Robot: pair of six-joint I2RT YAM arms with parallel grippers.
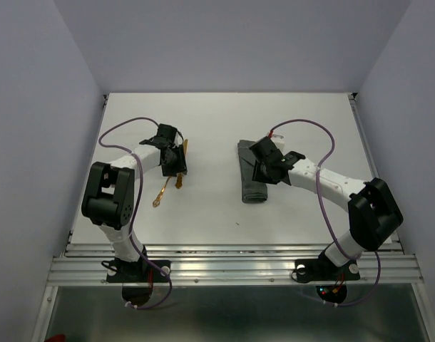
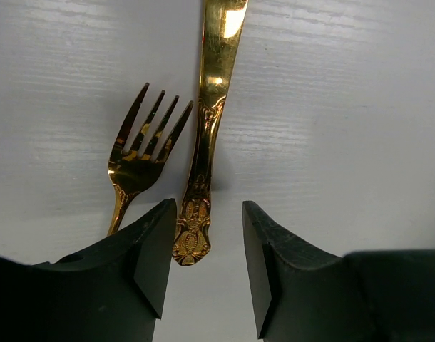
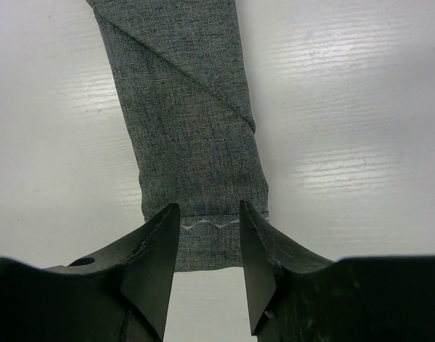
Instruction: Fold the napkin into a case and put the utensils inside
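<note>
In the left wrist view a gold knife point(image 2: 209, 121) and a gold fork point(image 2: 137, 171) lie side by side on the table. My left gripper is open above them, its fingertips either side of the knife's patterned handle end, nothing held. The dark grey folded napkin point(image 3: 189, 142) lies in a long strip, with a diagonal edge on top and a crosswise edge near its lower end. My right gripper hangs over that lower end, fingers apart, nothing visible held.
The white table point(image 1: 217, 121) is clear between cutlery and napkin and along the back. Grey walls stand at the sides and behind.
</note>
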